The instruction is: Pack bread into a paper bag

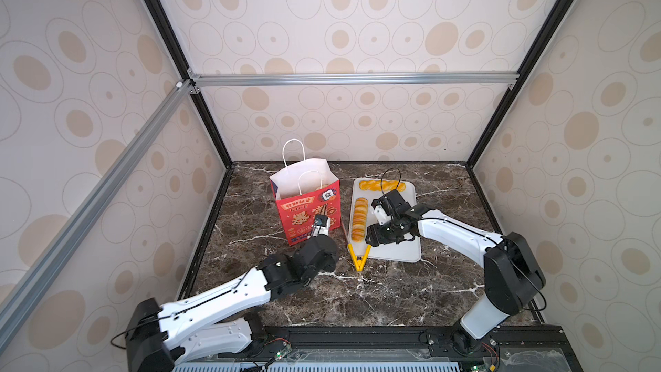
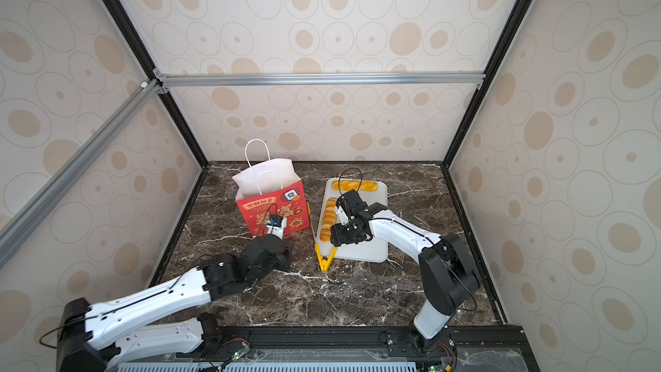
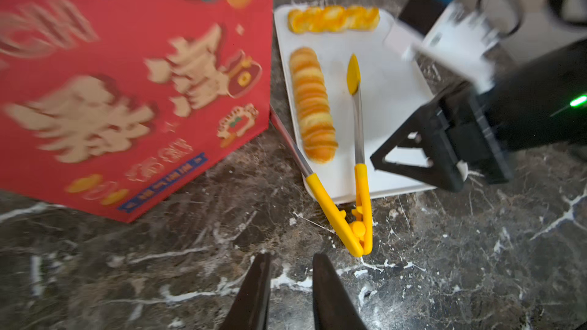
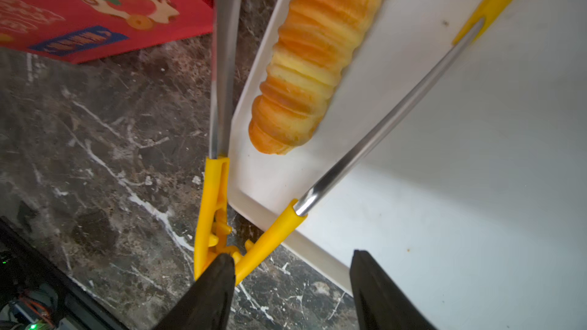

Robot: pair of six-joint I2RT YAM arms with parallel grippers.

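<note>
The red paper bag [image 1: 292,224] stands upright at left, its white mouth up. A long ridged bread [image 3: 313,107] lies along the left side of the white tray [image 4: 464,207]; a twisted loaf [image 3: 333,19] lies across the tray's far end. Yellow-handled tongs [image 3: 334,212] straddle the long bread: one arm lies left of it between bag and tray, the other over the tray to its right. My left gripper is partly open and empty, in front of the bag. Right of the tongs' hinge, my right gripper is open above the tray's front edge.
Bare dark marble tabletop [image 3: 183,275] lies in front of the bag and tray. Much of the tray's right side is clear. The right arm [image 1: 454,227] reaches over the tray, and the bag stands close to the tongs' left arm.
</note>
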